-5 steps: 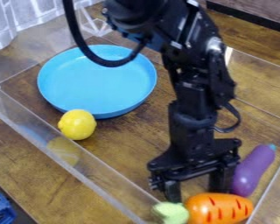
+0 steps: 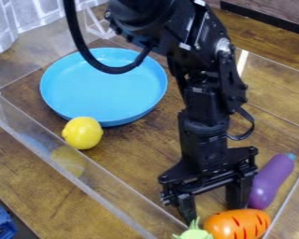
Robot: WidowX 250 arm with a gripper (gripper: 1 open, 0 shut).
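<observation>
The black gripper (image 2: 209, 196) points down at the lower right of the camera view, low over the wooden surface, with its fingers spread open. Just below and in front of its fingers lies an orange toy carrot (image 2: 235, 225) with pale green leaves (image 2: 192, 232), partly cut off by the bottom edge. A purple eggplant (image 2: 272, 178) lies just to the right of the gripper. Whether a finger touches the carrot is unclear.
A blue plate (image 2: 102, 90) sits at the back left, with a yellow lemon (image 2: 81, 133) in front of it. A clear plastic wall runs diagonally along the left and front. Open wood lies between the lemon and the gripper.
Over the last second the carrot's leafy end has shifted slightly toward the bottom of the view. The gripper has barely moved.
</observation>
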